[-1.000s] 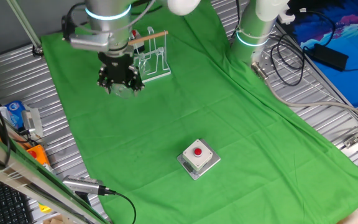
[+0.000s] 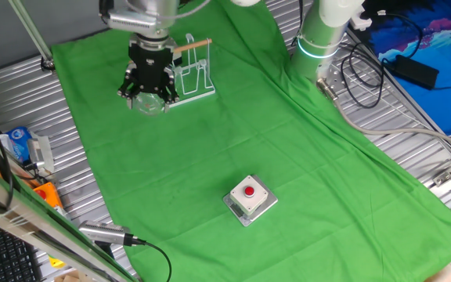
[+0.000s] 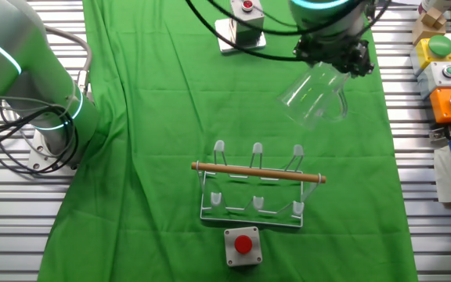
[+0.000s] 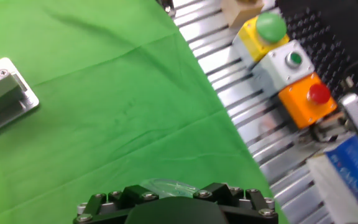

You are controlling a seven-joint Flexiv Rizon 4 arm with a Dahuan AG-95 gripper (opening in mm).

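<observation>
A clear glass mug (image 3: 314, 95) hangs tilted in the air below my gripper (image 3: 337, 64), its handle toward the right in exterior view 2. The gripper is shut on the mug at its upper end; just how the fingers meet the glass is hard to make out. In exterior view 1 the gripper (image 2: 149, 92) and mug (image 2: 149, 104) appear left of the white wire rack (image 2: 196, 78). The rack, topped by a wooden bar (image 3: 258, 171), stands with no cup on it. Only a sliver of glass (image 4: 168, 187) shows between the black fingers in the wrist view.
One red button box (image 3: 243, 246) stands close beside the rack, another (image 2: 249, 196) farther off on the green cloth (image 2: 163, 172). Several button boxes (image 4: 307, 99) line the metal table beyond the cloth. Open cloth lies between the rack and the farther button.
My arm has shifted and its wrist has turned, with the mug still held. The gripper moved only a little in exterior view 1. The rack and the farther button have not moved.
</observation>
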